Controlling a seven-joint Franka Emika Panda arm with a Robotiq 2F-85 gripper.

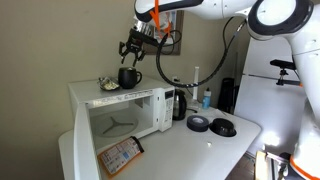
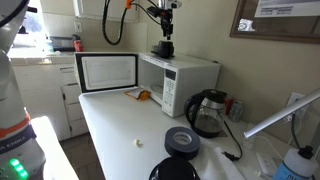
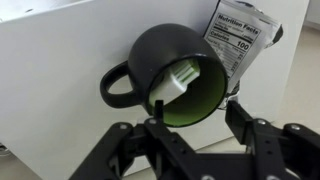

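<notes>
A black mug with a green inside stands on top of the white microwave. In the wrist view the mug shows its handle to the left, and a small white object is inside it. Above the mug, my gripper points downward with clear air between it and the rim in exterior view 1. The gripper has its fingers apart, and nothing is held between them. From exterior view 2, the mug appears below the gripper as well.
A silver packet lies beside the mug. The microwave door hangs open. An orange-edged item lies in front of it. A kettle, a grey round object and a black pan occupy the counter, whose middle is mostly clear.
</notes>
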